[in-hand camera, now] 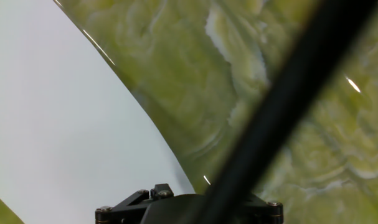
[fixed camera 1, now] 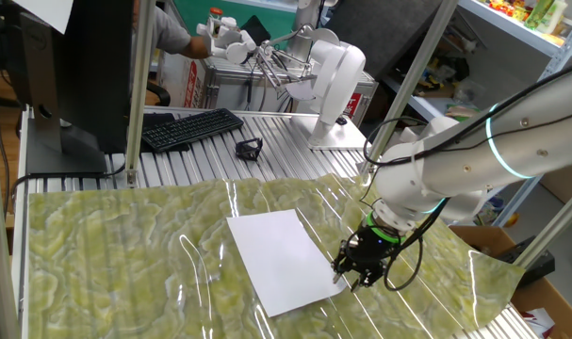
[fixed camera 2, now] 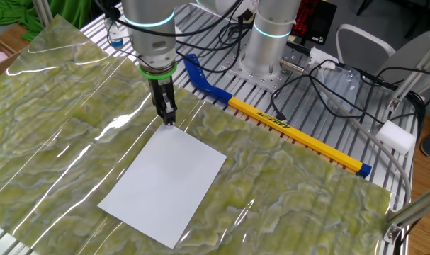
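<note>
A blank white sheet of paper [fixed camera 1: 284,259] lies on the green marbled cover [fixed camera 1: 106,254]. My gripper [fixed camera 1: 347,281] is at one corner of the sheet, its black fingers pointing down and standing apart in exterior view 1. In exterior view 2 the gripper [fixed camera 2: 170,122] reaches the sheet's top corner, close to the surface; whether it touches is unclear. The wrist view has the sheet [in-hand camera: 70,112] on the left, narrowing toward the gripper's black linkage at the bottom edge. The fingertips and that corner are hidden there. Nothing visible is held.
A yellow and blue hockey stick [fixed camera 2: 292,131] lies by the arm's base. A keyboard [fixed camera 1: 191,129] and dark glasses [fixed camera 1: 249,149] rest on the slatted table behind the cover. A black cable [in-hand camera: 282,106] crosses the wrist view. Left of the paper, the cover is clear.
</note>
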